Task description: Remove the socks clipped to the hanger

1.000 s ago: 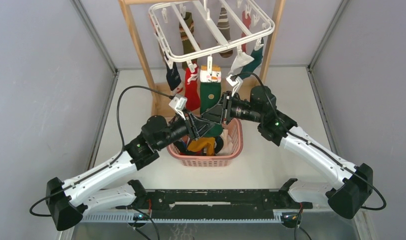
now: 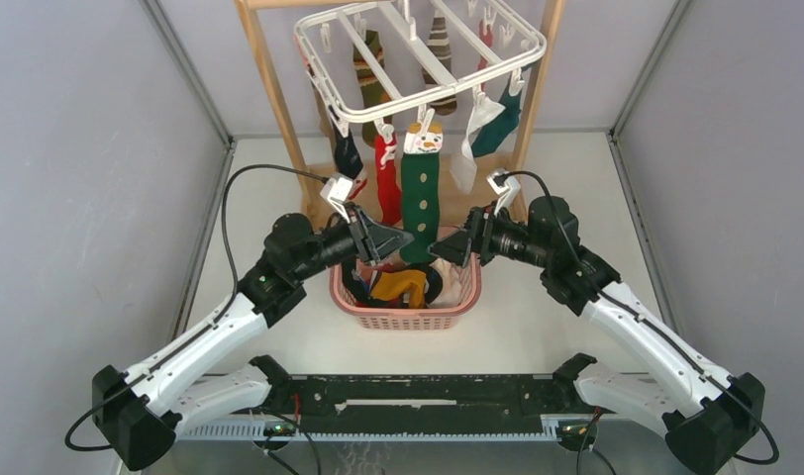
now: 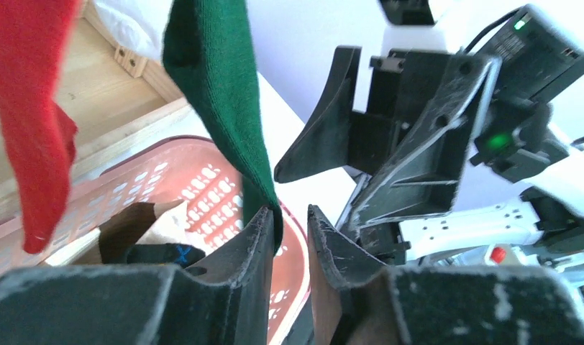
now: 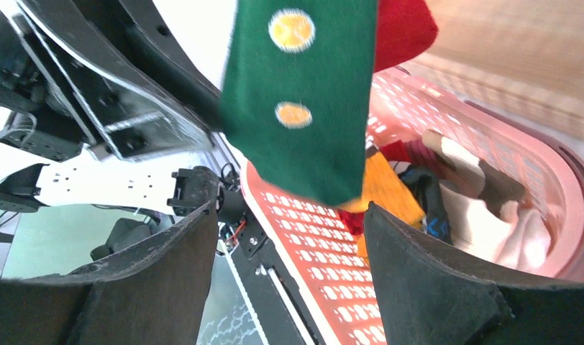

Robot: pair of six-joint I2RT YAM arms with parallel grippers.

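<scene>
The green snowman sock [image 2: 420, 203] hangs from a clip on the front of the white hanger [image 2: 433, 97]. From the left, my left gripper [image 2: 408, 237] reaches its lower part. In the left wrist view the edge of the green sock [image 3: 235, 122] runs down between the fingers of my left gripper, closed on it with some gap still showing. On the other side my right gripper [image 2: 437, 247] is beside the sock. Its fingers stand wide apart in the right wrist view, with the sock's toe [image 4: 296, 165] above and beyond them, not gripped.
A red sock [image 2: 386, 178], a dark sock [image 2: 347, 148] and a white sock [image 2: 469, 148] hang close by, with more behind. Below stands a pink basket [image 2: 408, 319] holding several socks. The wooden frame [image 2: 271, 89] flanks the hanger; table space is clear either side.
My right gripper has moved right and down, away from the left one. The left gripper has shifted slightly up and left. Hanging socks have swung, the white one most.
</scene>
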